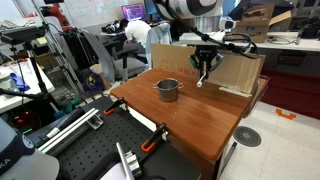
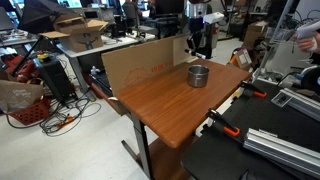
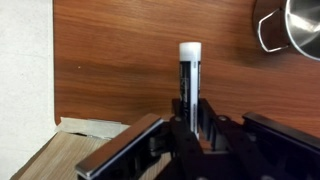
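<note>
My gripper is shut on a slim white cylinder [image 3: 190, 78] with a dark band and grey markings, perhaps a marker. In the wrist view its white end points away from the fingers, over the brown tabletop. From exterior view 1, the gripper [image 1: 206, 72] hangs above the far part of the table, with the white end [image 1: 200, 83] angled downward. A metal pot [image 1: 168, 90] with a handle stands upright on the table, to the left of the gripper and apart from it. The pot's wall [image 3: 308, 20] shows in the wrist view's upper right corner.
An upright cardboard sheet [image 2: 140, 66] lines the table's far edge, close behind the gripper. Bare wood [image 1: 195, 125] lies in front of and to the right of the pot. Black clamps [image 1: 155, 138] sit along the near edge.
</note>
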